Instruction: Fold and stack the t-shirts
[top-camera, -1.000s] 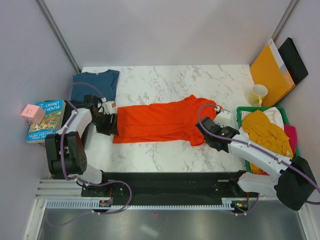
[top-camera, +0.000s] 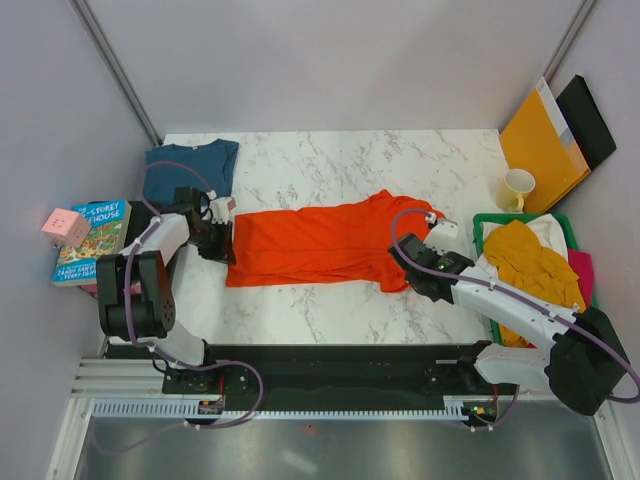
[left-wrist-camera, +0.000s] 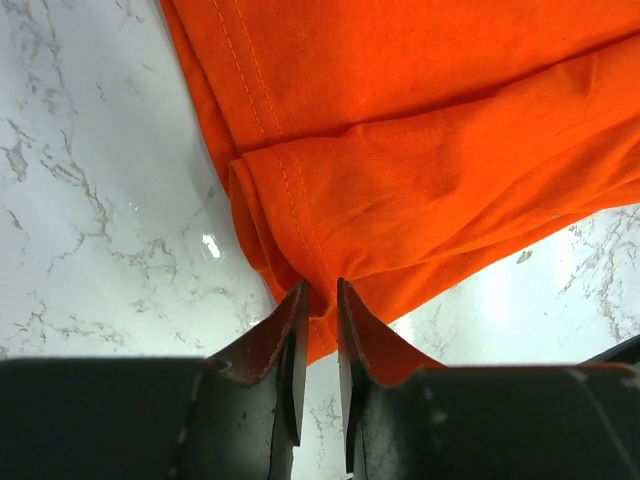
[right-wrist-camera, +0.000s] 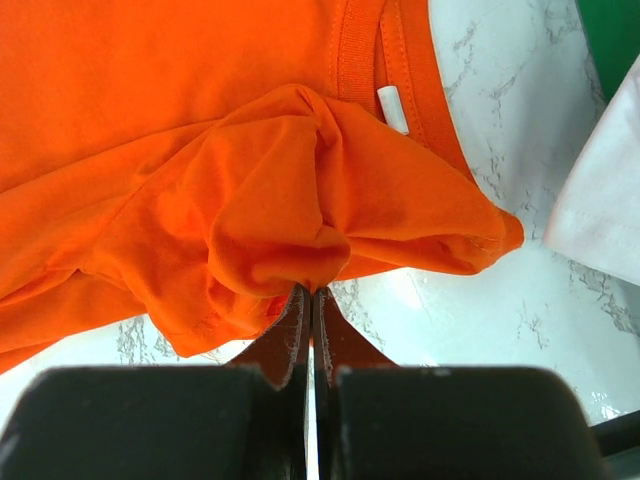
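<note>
An orange t-shirt (top-camera: 310, 240) lies spread lengthwise across the middle of the marble table, folded over along its near edge. My left gripper is at the shirt's left end, its tips slightly apart over a folded hem; whether fabric sits between them is unclear. My right gripper is shut at the bunched near edge of the shirt's right end, where a small white tag (right-wrist-camera: 392, 108) shows beside the collar; any fabric pinched in it is hard to see. A dark blue folded shirt (top-camera: 192, 160) lies at back left.
A green basket (top-camera: 483, 222) of yellow, white and pink cloth stands at right, with a yellow mug (top-camera: 512, 188) and binders behind. Books (top-camera: 85, 250) and a pink block (top-camera: 66, 228) are stacked at left. Bare table (top-camera: 300, 165) shows behind and in front of the orange shirt.
My left arm has shifted slightly and its gripper has turned a little at the shirt's left end, its fingers appearing closer together. The right arm and the shirt look unchanged.
</note>
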